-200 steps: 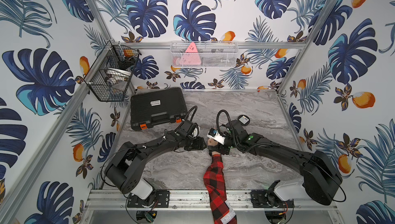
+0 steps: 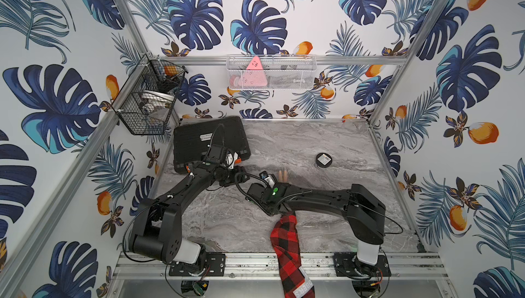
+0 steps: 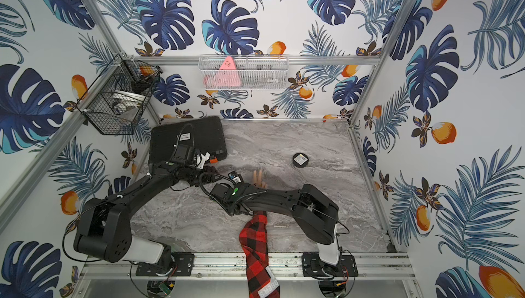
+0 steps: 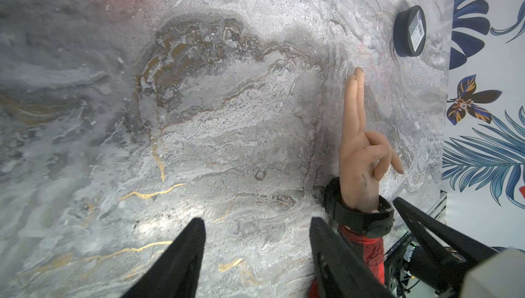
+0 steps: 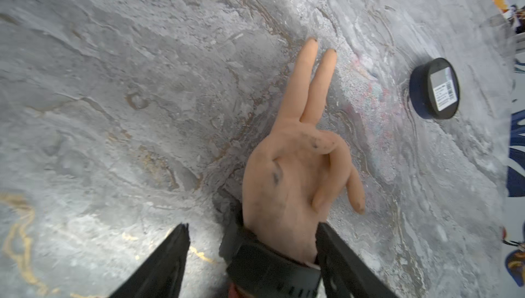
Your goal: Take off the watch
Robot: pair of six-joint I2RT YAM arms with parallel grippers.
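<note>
In the right wrist view a black watch (image 5: 273, 269) is around the wrist of a mannequin hand (image 5: 287, 188), low in the picture. My right gripper stands open over it, one finger on each side, the watch showing beyond the tips; contact cannot be told. From the left wrist view, the watch (image 4: 361, 218) circles the wrist below the bare hand (image 4: 358, 155), above a red checked sleeve (image 4: 373, 254). My left gripper is open with only the table between its fingers, left of the hand. The right arm hides the watch from above.
A black case (image 2: 210, 131) with orange latches lies at the back left of the marbled table. A round black tin (image 2: 323, 160) sits right of the hand. Wire baskets hang on the walls. The table's right side is mostly clear.
My left gripper has drawn back leftward, away from the hand. The right arm has swung left over the wrist, its gripper moving left, so the fingers of the hand now show behind it.
</note>
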